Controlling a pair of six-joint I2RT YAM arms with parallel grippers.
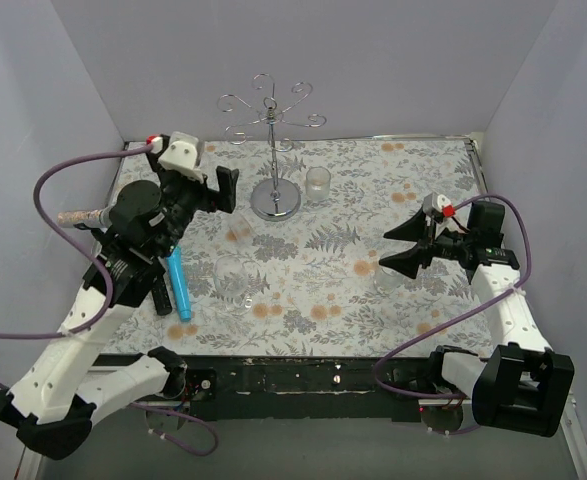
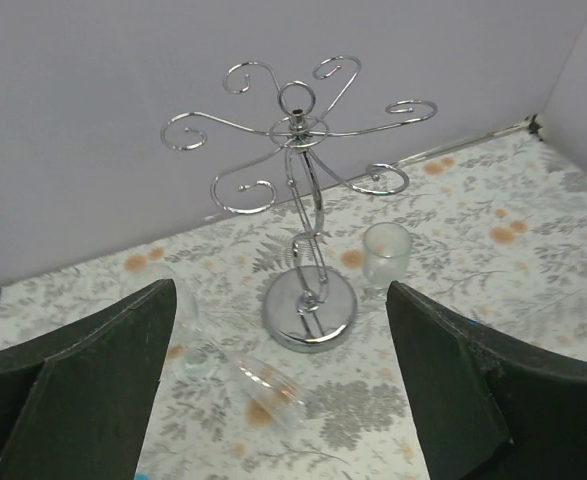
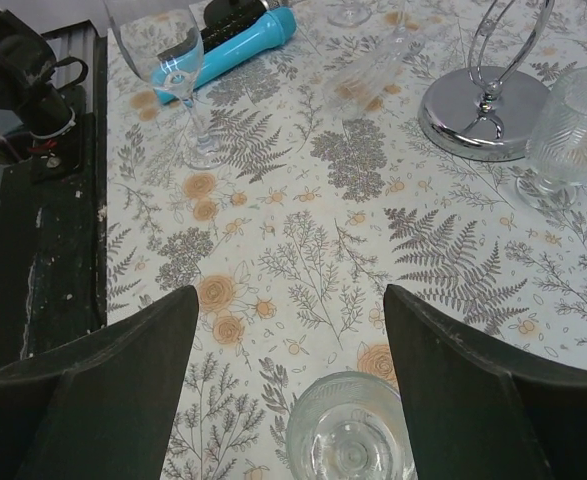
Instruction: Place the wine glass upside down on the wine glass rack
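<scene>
The silver wire rack [image 1: 275, 196] stands at the back centre, its curled arms empty. My left gripper [image 1: 223, 182] is open, raised left of it, nothing between its fingers; the left wrist view shows the rack ahead. A clear glass [image 2: 272, 390] lies on its side left of the rack's base. Other glasses stand right of the rack [image 2: 386, 252], behind at its left [image 2: 161, 300], and at front left [image 3: 159, 55]. My right gripper [image 1: 407, 246] stands open at the right, above another clear glass [image 3: 348, 430].
A blue microphone [image 1: 179, 285] and a dark one [image 1: 160, 295] lie at the left. The patterned table [image 1: 333, 300] has free room at centre front and back right. Walls enclose the back and sides.
</scene>
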